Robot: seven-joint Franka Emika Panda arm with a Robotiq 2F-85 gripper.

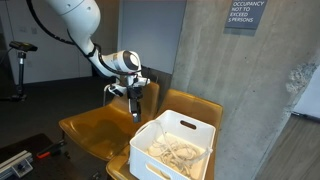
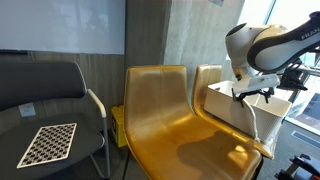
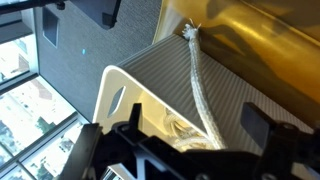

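A pale rope (image 3: 199, 80) with a frayed end runs down the wrist view, lying outside the white bin across a grey ribbed surface. In exterior view 2 a strand of this rope (image 2: 249, 120) shows in front of the bin. More rope (image 1: 176, 152) lies loosely coiled inside the white bin (image 1: 190, 128). My gripper (image 1: 134, 108) stands open over the chairs, to the left of the bin in exterior view 1. From the wrist, its dark fingers (image 3: 258, 122) are spread apart, with the rope passing below and between them; it is not clasped.
Tan chairs (image 1: 96, 126) stand left of and behind the bin, their backs rising near my arm. A concrete wall (image 1: 250, 80) closes off the rear. A black office chair (image 2: 45, 115) stands apart in exterior view 2.
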